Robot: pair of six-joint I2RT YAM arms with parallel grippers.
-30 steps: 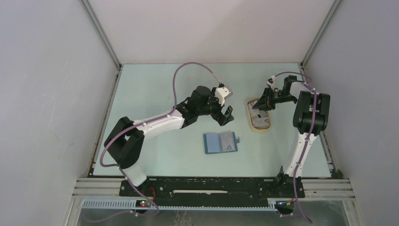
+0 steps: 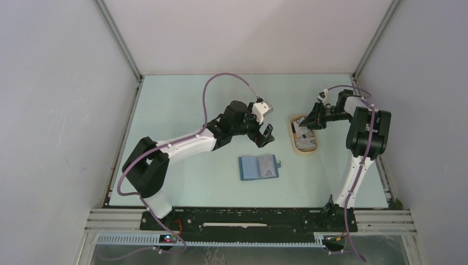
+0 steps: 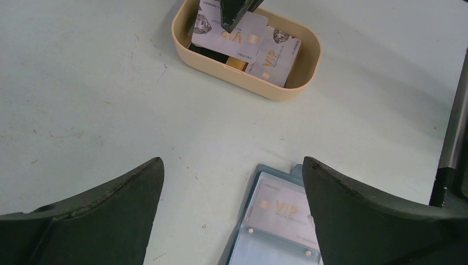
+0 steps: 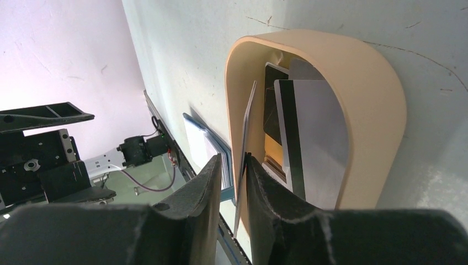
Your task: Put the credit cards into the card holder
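Note:
A beige oval box [image 2: 292, 143] holds several credit cards, including silver VIP cards [image 3: 274, 55]. My right gripper is down at the box with a card [image 4: 246, 113] upright, edge-on at its fingertips; whether the fingers grip it is hard to tell. The blue card holder [image 2: 249, 167] lies open in front, a silver card [image 3: 280, 207] in one half. My left gripper hangs open above the table near the holder, nothing between its fingers.
The left arm reaches across the middle of the table, left of the box. The table's left part and the area behind the box are clear. Walls bound both sides.
The right arm has shifted slightly to the right at the box, and the cards under it look slightly rearranged. The left arm has not moved.

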